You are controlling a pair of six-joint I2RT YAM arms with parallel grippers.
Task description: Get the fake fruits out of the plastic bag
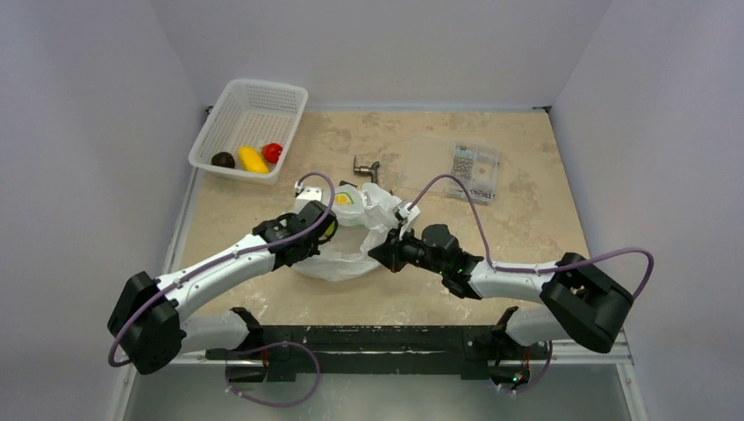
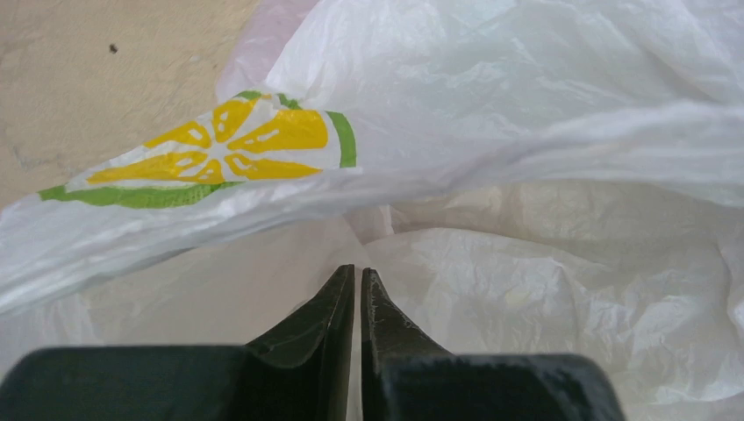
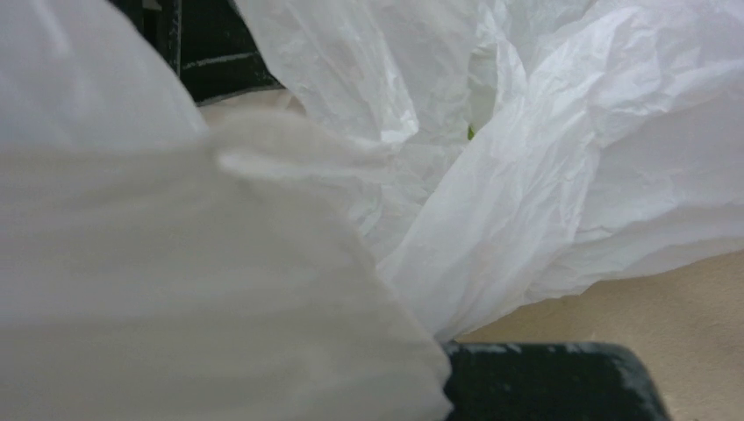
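The white plastic bag (image 1: 338, 267) lies crumpled mid-table, with a lemon print (image 2: 215, 149) on it. My left gripper is inside the bag's opening with its fingertips almost together; no object shows clearly between them. My right gripper (image 1: 382, 254) is shut at the bag's right side; in the right wrist view the plastic (image 3: 526, 193) covers most of it, so what lies between its fingers is hidden. A yellow-green shape (image 1: 330, 228) shows beside the left gripper, largely hidden.
A white basket (image 1: 219, 123) at the back left holds a dark fruit (image 1: 223, 160), a yellow one (image 1: 252, 160) and a red one (image 1: 272, 153). A metal fitting (image 1: 367, 171) lies behind the bag. A clear parts box (image 1: 474, 171) sits back right. The front right table is mostly clear.
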